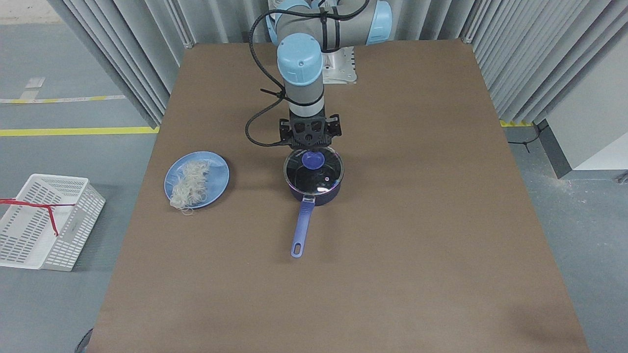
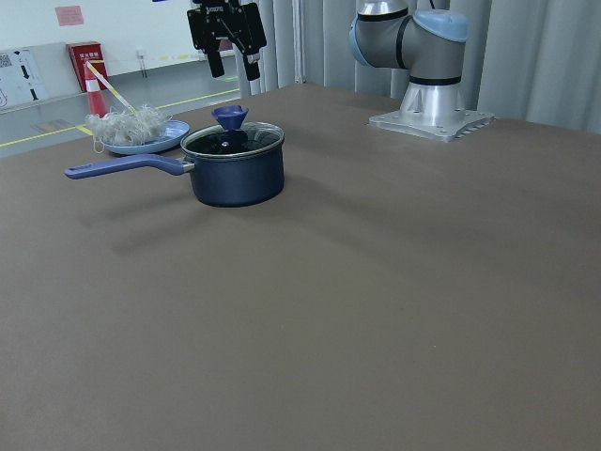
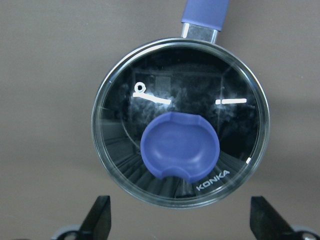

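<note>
A dark blue saucepan [image 2: 235, 183] with a glass lid stands on the brown table, its blue handle [image 1: 301, 229] toward the front camera. The lid has a blue knob [image 3: 180, 145], centred below me in the wrist view. My gripper [image 2: 233, 68] hangs open above the pot, slightly higher than the knob; in the wrist view its fingertips lie either side of the lid's near edge, with nothing between them.
A blue plate [image 1: 218, 182] holding white noodle-like strands [image 1: 189, 182] sits left of the pot. The table [image 1: 441, 235] is clear to the right and front. A white basket [image 1: 76, 235] stands on the floor at left.
</note>
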